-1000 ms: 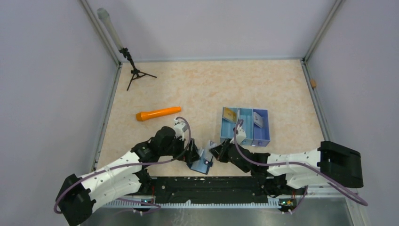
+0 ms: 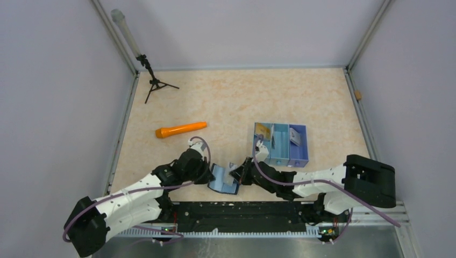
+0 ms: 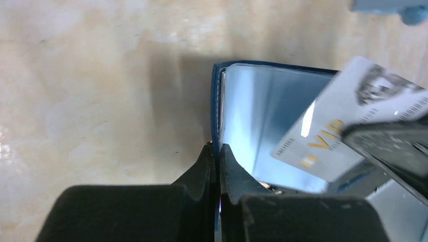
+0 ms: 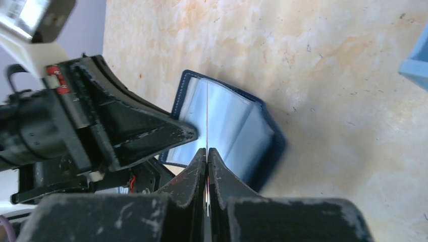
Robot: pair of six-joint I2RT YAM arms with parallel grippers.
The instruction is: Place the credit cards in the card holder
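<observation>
The card holder (image 2: 217,183), dark blue outside with pale blue pockets, lies open near the table's front edge. My left gripper is shut on its dark-trimmed edge, which passes between the fingertips in the left wrist view. Above the pockets, tilted, is a white credit card (image 3: 323,126) marked VIP. My right gripper is shut on that card, which appears edge-on as a thin pale line in the right wrist view. The card overlaps the holder in view; whether its lower edge is inside a pocket, I cannot tell.
Behind and right of the holder stands a blue compartment box (image 2: 299,163) with cards in its outer compartments. An orange microphone-shaped object (image 2: 181,129) lies to the left, and a black tripod (image 2: 155,82) stands farther back. The table's middle is clear.
My right gripper has moved left with the card, bringing it farther over the holder. More recently, my left gripper has shifted left, and more of the holder's left side shows.
</observation>
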